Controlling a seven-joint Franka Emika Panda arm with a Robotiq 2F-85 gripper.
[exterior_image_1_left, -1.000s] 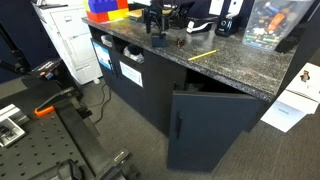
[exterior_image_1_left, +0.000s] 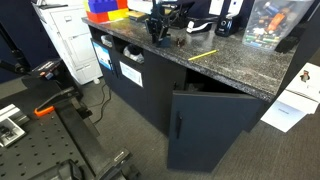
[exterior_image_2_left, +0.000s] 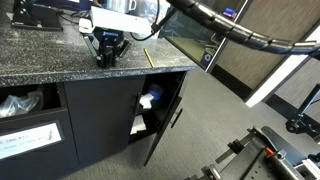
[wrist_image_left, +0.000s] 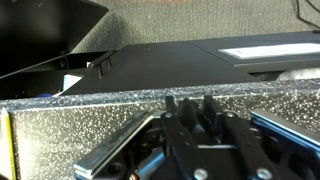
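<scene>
My gripper (exterior_image_1_left: 160, 40) is low over the speckled counter (exterior_image_1_left: 235, 70), close to its front edge. In the wrist view, the dark tips of my gripper reach toward that edge, with little gap showing between them; how far apart they stand is unclear. Nothing distinct shows between the fingers. Below the counter, a dark cabinet door (exterior_image_1_left: 205, 130) stands swung out at the near end, showing a compartment (exterior_image_2_left: 145, 112) with pale items inside. A yellow pencil (exterior_image_1_left: 202, 55) lies on the counter, apart from my gripper.
A clear bin (exterior_image_1_left: 272, 22) of mixed items stands at the counter's near end. Colourful boxes (exterior_image_1_left: 103, 8) sit at the far end. Another open compartment (exterior_image_2_left: 28, 100) holds a pale bag. Bare floor (exterior_image_2_left: 205, 110) lies in front of the cabinet.
My gripper has shifted slightly near the counter's front edge. The cabinet door, pencil and bin look unmoved.
</scene>
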